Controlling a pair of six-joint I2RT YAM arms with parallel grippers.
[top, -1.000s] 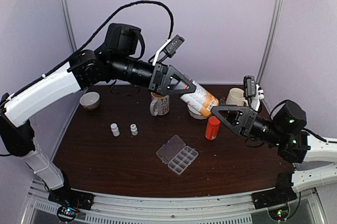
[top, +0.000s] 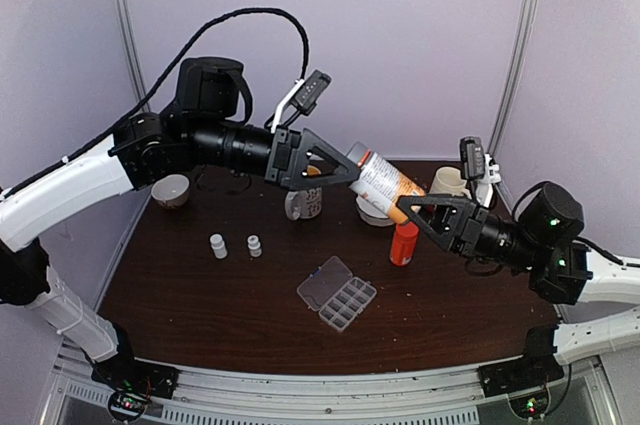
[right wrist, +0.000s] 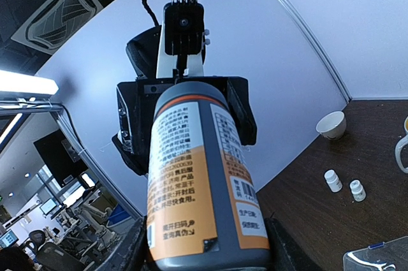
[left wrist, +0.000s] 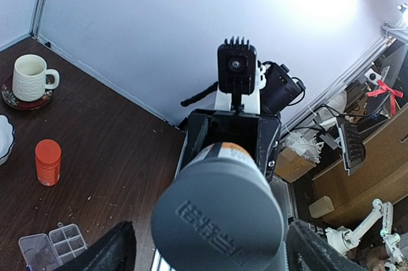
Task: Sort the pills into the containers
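Note:
My right gripper [top: 408,209] is shut on the lower end of a large orange-and-white bottle [top: 385,184], held tilted above the table. The bottle's grey cap [left wrist: 217,220] points up and left toward my left gripper [top: 345,167], whose open fingers stand just off it. In the left wrist view the cap fills the space ahead of those fingers [left wrist: 115,249]. Printed label text [right wrist: 182,175] faces the right wrist camera. On the table lies a clear pill box [top: 347,303] with its lid open, its compartments looking empty. Two small white bottles [top: 218,245] [top: 254,246] stand to its left.
A red-capped container [top: 402,245] stands below the right gripper. Farther back are a patterned mug [top: 305,203], a cream mug [top: 447,182] and a white bowl [top: 171,191]. The table's front strip is bare.
My left gripper has drawn back to the left, away from the cap, which it surrounded earlier. The bottle stays in the right gripper, which has shifted only slightly.

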